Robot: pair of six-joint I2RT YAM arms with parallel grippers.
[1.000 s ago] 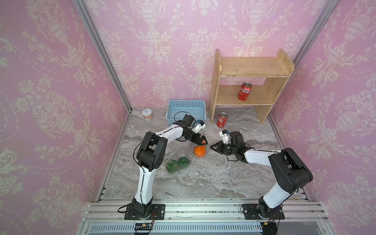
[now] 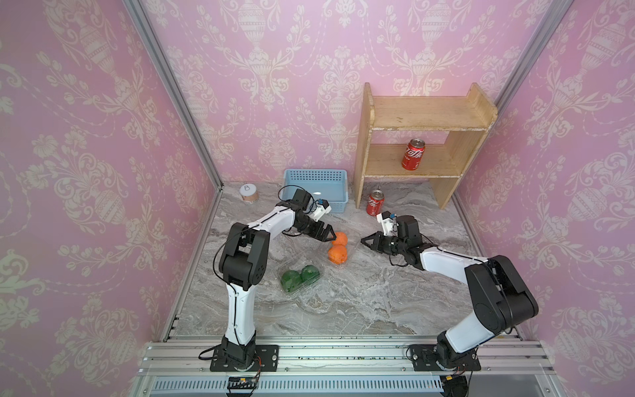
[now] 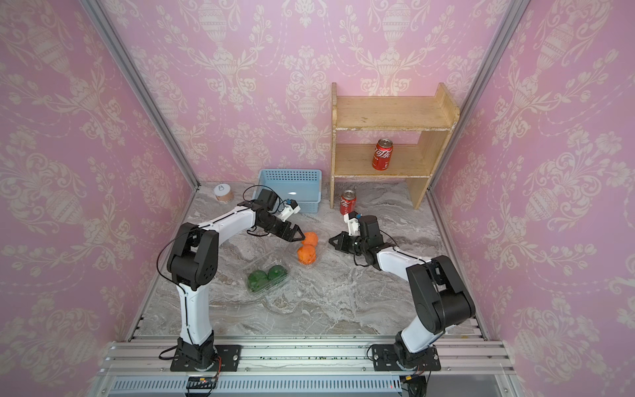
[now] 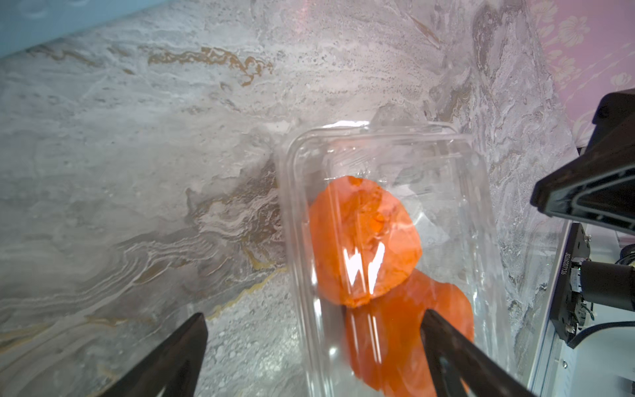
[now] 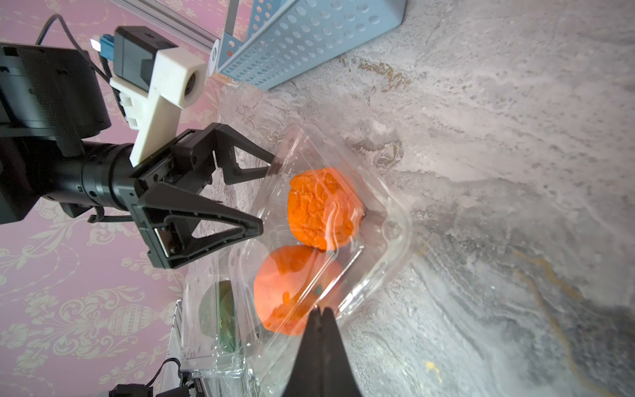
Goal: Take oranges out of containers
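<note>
Two oranges (image 4: 365,241) lie side by side in a clear plastic container (image 4: 296,218) on the marble table. Glare streaks on clear plastic cross them; whether a lid covers them, I cannot tell. My left gripper stands open at the container's left side, its fingers spread and empty. In the left wrist view one of its fingers (image 4: 456,360) overlaps the nearer orange, while the other is over bare table. On the right, apart from the oranges in the top left view, my right gripper (image 2: 363,242) is shut, its fingertips pressed together with nothing showing between them.
A second clear container with green fruit (image 2: 299,278) sits in front and to the left. Behind are a blue basket (image 2: 315,174), a small lidded jar (image 2: 248,192), a red can (image 2: 375,203) and a wooden shelf (image 2: 433,122). The front-right table is clear.
My left gripper has drawn back to the left, uncovering the farther orange. The right gripper has moved slightly back and right. The container looks unmoved.
</note>
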